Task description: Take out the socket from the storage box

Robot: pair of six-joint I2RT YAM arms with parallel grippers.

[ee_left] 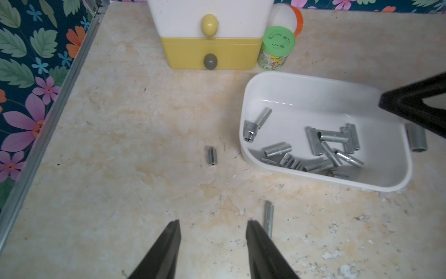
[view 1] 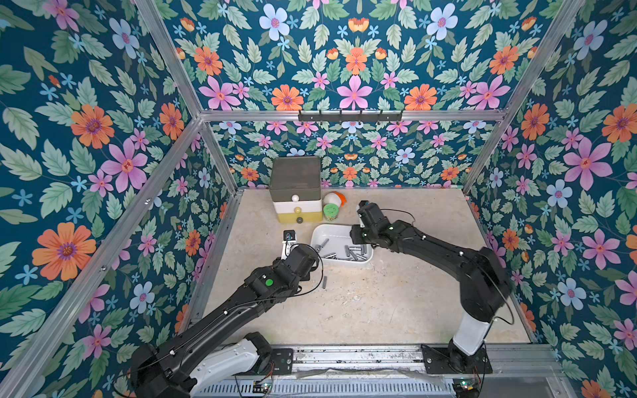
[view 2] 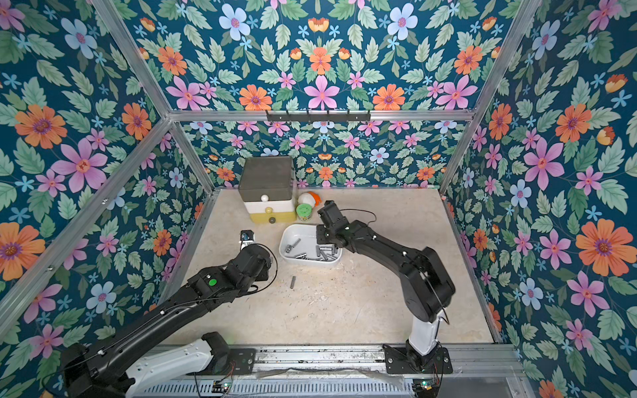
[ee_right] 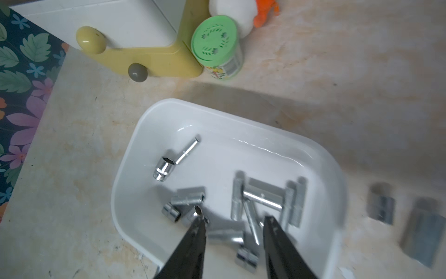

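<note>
A white plastic box (ee_left: 325,97) holds several silver sockets (ee_left: 276,149) of various sizes. A small socket (ee_left: 212,155) lies on the table left of the box, and a longer one (ee_left: 268,217) lies in front of it. My left gripper hangs over the table to the front left of the box, its fingers apart with nothing held. My right gripper is above the right part of the box, open, with nothing visibly held.
A drawer cabinet (ee_left: 209,51) with yellow and white drawers stands behind, beside a green-lidded can (ee_left: 278,46) and a white-orange object. More sockets (ee_right: 420,232) lie right of the box. The table's left part is mostly clear.
</note>
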